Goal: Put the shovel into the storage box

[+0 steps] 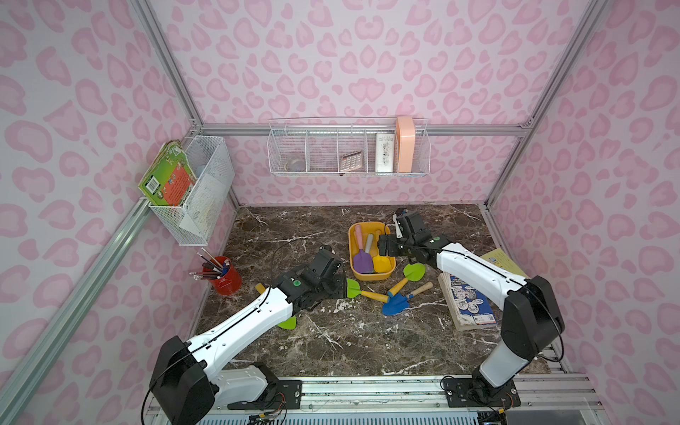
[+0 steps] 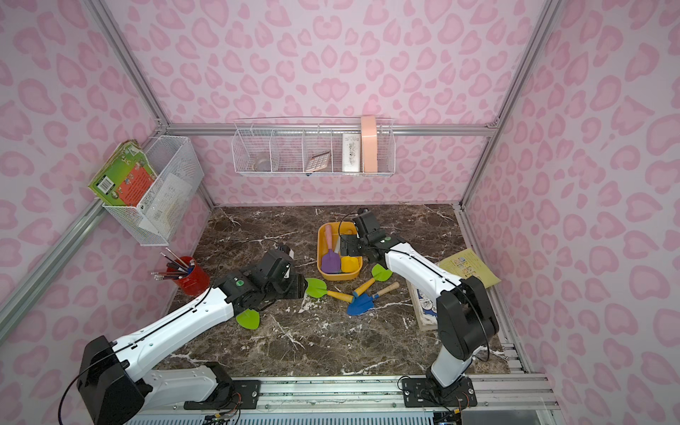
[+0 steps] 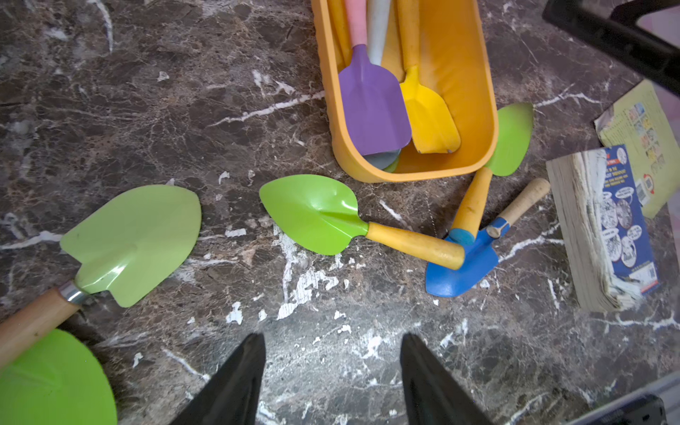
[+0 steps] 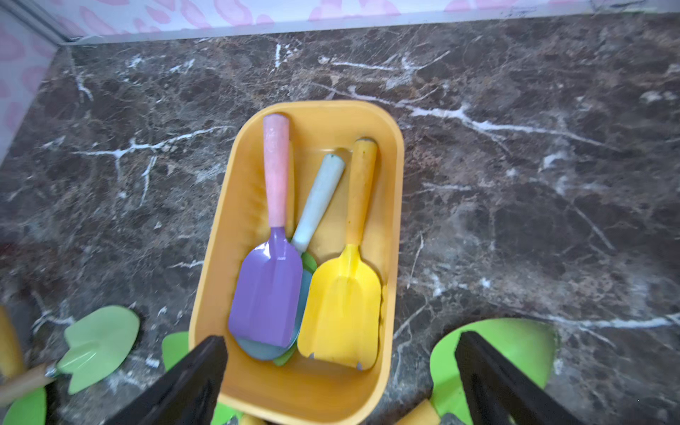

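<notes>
The orange storage box (image 4: 396,233) holds a purple shovel (image 4: 265,294), a yellow shovel (image 4: 340,311) and a pale-handled one partly beneath them. In front of it lie a green shovel with a yellow handle (image 3: 315,212), a blue shovel (image 3: 464,269) and another green shovel (image 3: 511,138), their handles and blades overlapping. Further left lies a green shovel with a wooden handle (image 3: 138,241). My left gripper hangs over the table left of the box, part open and empty. Over the box, my right gripper is open with nothing held.
At the right lies a thick book (image 3: 595,226) beside a yellow booklet (image 3: 641,141). A red cup with brushes (image 1: 228,277) stands on the left. Wire baskets (image 1: 311,152) hang at the back and left. The front middle of the table is clear.
</notes>
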